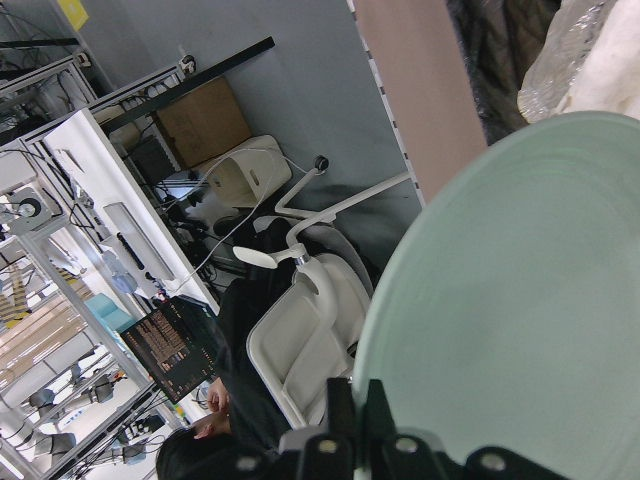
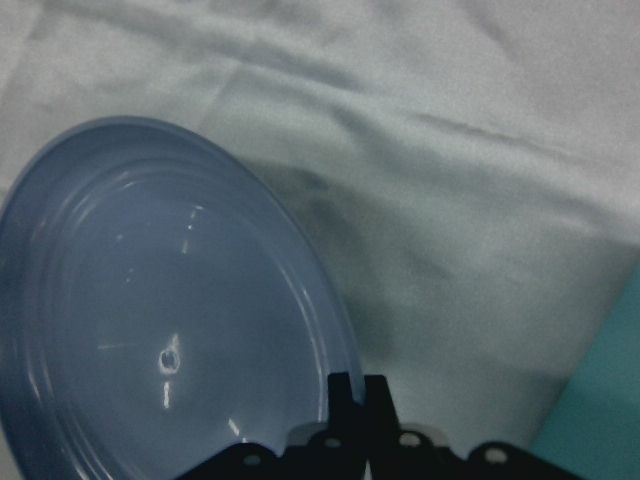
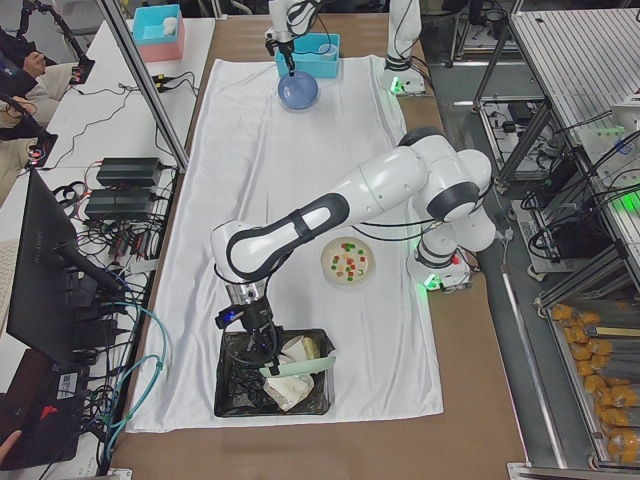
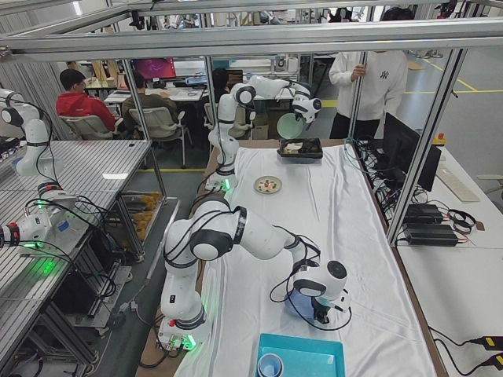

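Note:
My left gripper is shut on the rim of a pale green plate [image 1: 510,290], held tilted over a black-lined bin [image 3: 235,390] with crumpled wrappers [image 3: 292,393] inside. My right gripper is shut on the edge of a blue plate [image 2: 170,280], seen at the far end of the cloth in the camera left view. A cream plate [image 3: 348,260] with small coloured pieces lies on the white cloth near the middle.
A light blue bin [image 4: 299,353] with a cup [image 4: 269,365] stands beside the blue plate. The middle of the cloth [image 3: 270,160] is largely clear. Monitors and cables line one side.

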